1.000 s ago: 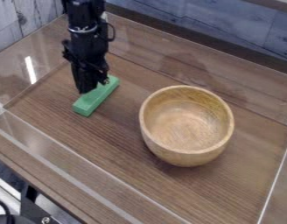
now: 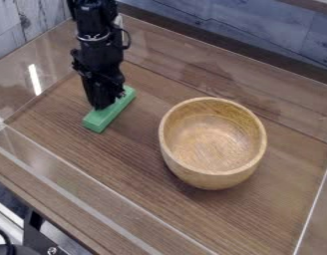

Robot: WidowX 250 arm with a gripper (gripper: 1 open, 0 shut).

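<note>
My black gripper [image 2: 117, 88] reaches down from the upper left over a green rectangular block [image 2: 109, 113] lying flat on the wooden table. Its tip is at or just above the block's upper end; whether it touches, and whether it is open or shut, I cannot tell.
A large tan bowl [image 2: 213, 159] takes up the right middle of the table [image 2: 153, 209]. The back right and the front of the table are bare. A pale edge runs along the left side.
The arm has shifted slightly over the last second, its upper part most. The green block and bowl look nearly unchanged.
</note>
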